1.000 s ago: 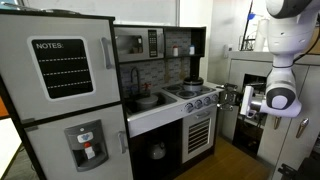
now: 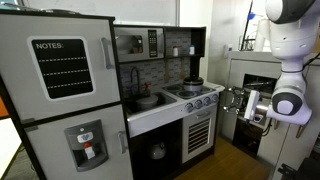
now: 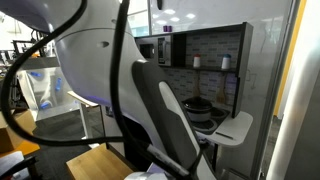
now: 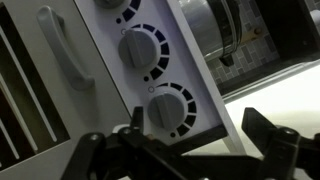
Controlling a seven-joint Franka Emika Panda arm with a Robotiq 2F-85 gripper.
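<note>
A row of grey knobs runs along the white stove panel of a play kitchen. In the wrist view the end knob [image 4: 168, 108] lies just beyond my fingers, with a second knob [image 4: 137, 47] above it. My gripper is open, its dark fingers spread at the bottom of that view and nothing held between them. Exterior view 1 has the gripper [image 2: 229, 98] at the right end of the stove [image 2: 195, 92], close to the panel. Whether a finger touches the knob I cannot tell. The arm hides the gripper in exterior view 2.
A dark pot [image 2: 192, 87] sits on the stovetop. Below the knobs is the oven door with its handle [image 4: 62, 48]. To the left are a sink [image 2: 150, 102] and a white fridge [image 2: 70, 100]. Open floor [image 2: 232, 162] lies in front of the stove.
My wrist and gripper have shifted and tilted slightly beside the stove's right end. The kitchen and the pot look unchanged.
</note>
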